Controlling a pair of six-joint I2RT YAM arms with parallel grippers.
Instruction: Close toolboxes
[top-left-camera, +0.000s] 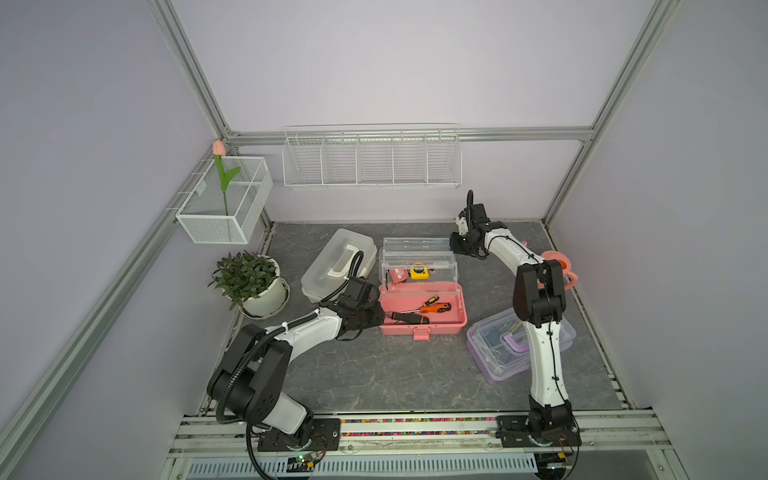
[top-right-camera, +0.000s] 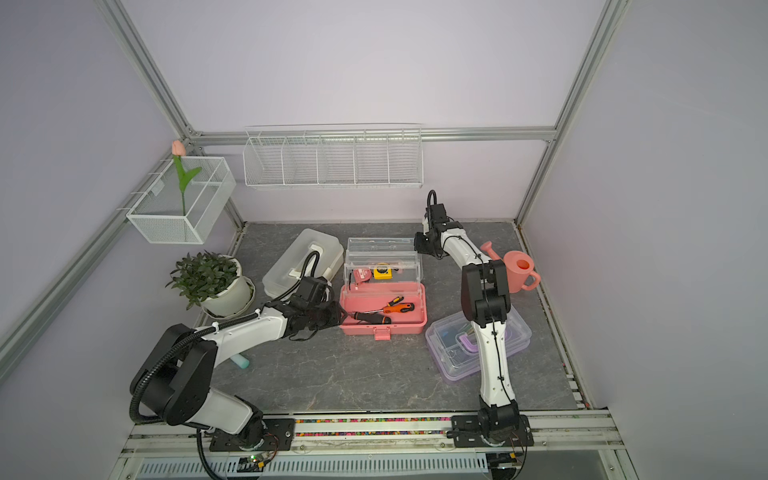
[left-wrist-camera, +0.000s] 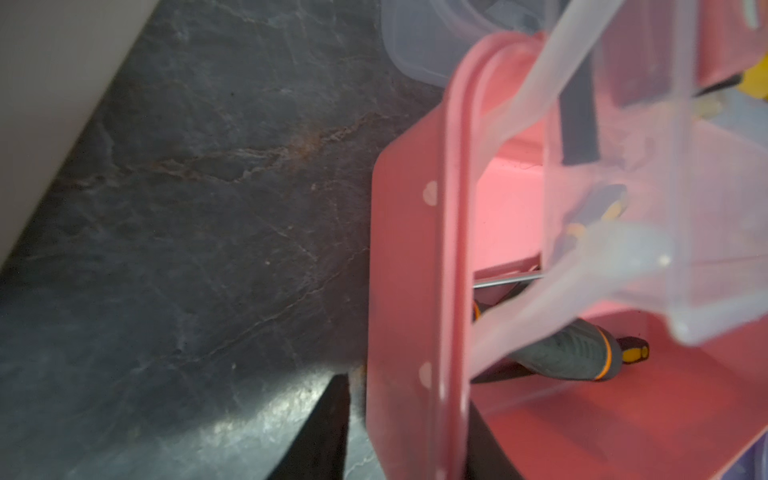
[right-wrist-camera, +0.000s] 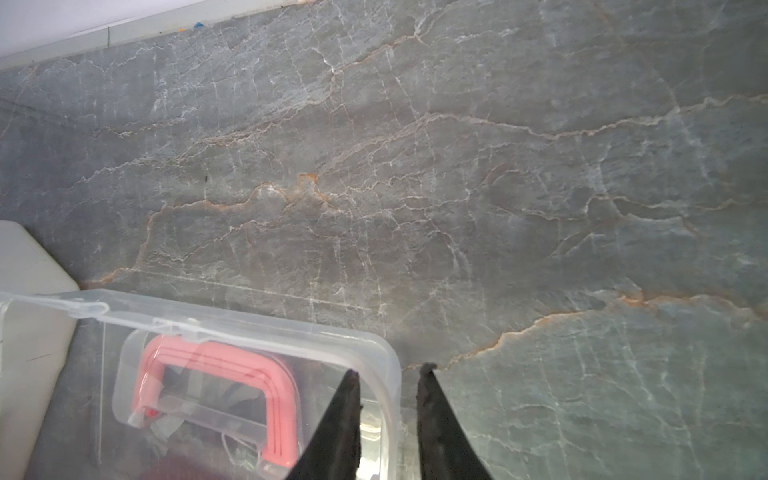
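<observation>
The pink toolbox (top-left-camera: 444, 324) stands open at the centre, holding screwdrivers (top-left-camera: 432, 308) in its base. Its clear lid (top-right-camera: 382, 244) and inner tray, with a yellow tape measure (top-left-camera: 419, 271), are raised behind it. My left gripper straddles the base's left wall, fingers apart. My right gripper is at the lid's back right corner, fingers part open around its clear edge; whether they touch it is unclear.
A closed clear box (top-left-camera: 328, 272) lies back left, a lilac toolbox (top-left-camera: 492, 356) front right. A plant (top-left-camera: 249, 284) and pink watering can (top-right-camera: 520, 272) stand at the sides. The front-middle table is clear.
</observation>
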